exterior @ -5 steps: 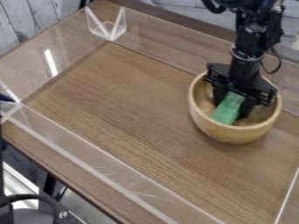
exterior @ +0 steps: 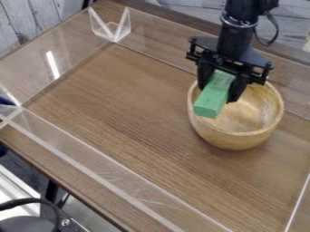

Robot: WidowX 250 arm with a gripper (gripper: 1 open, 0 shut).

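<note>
My black gripper (exterior: 220, 63) reaches down from the top right, shut on a green object (exterior: 215, 96) and holding it tilted over a round tan bowl (exterior: 240, 132). The object's lower end is over the left part of the bowl's inside; whether it touches the bowl cannot be told.
The wooden table (exterior: 109, 136) is clear across its middle and left. A clear plastic piece (exterior: 111, 25) stands at the back left. A dark round object with a cable is at the bottom left corner, beyond the table's edge.
The green object, lying lower in the bowl before, is now higher and more upright in my gripper, which has also moved up.
</note>
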